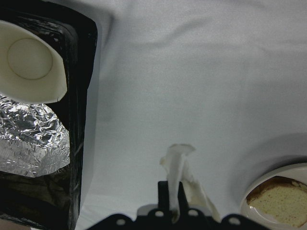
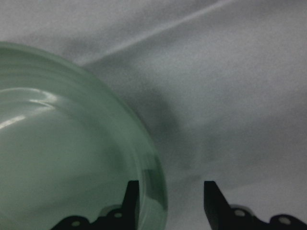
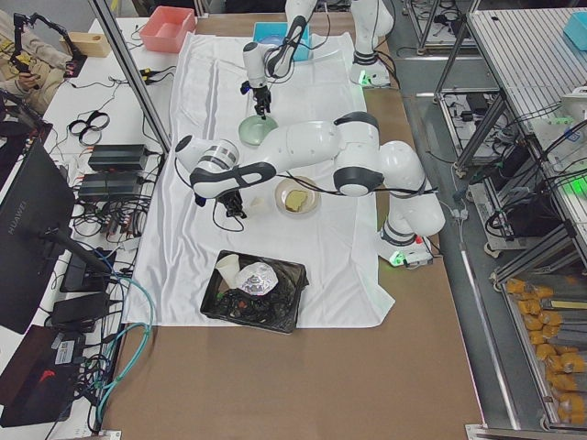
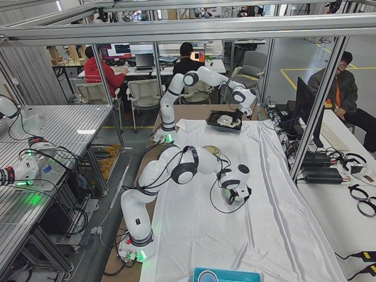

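Note:
A green plate (image 3: pixel 253 131) lies on the white cloth. My right gripper is open at its rim, one finger over the plate and the other over cloth, the rim between them. My left gripper is shut on a crumpled white tissue (image 1: pixel 192 187), hanging above the cloth between a black tray (image 1: pixel 76 139) and a small plate (image 1: pixel 252 211) with a piece of bread (image 1: pixel 278 206) on it. The tray holds a white cup (image 1: pixel 33 62) and crumpled foil (image 1: pixel 33 139).
A blue bin (image 4: pixel 235 276) stands beyond the green plate at the cloth's edge, and a pink bin (image 3: pixel 168 29) is on the side table. Metal posts and cables run along the workspace's sides. Much of the cloth is clear.

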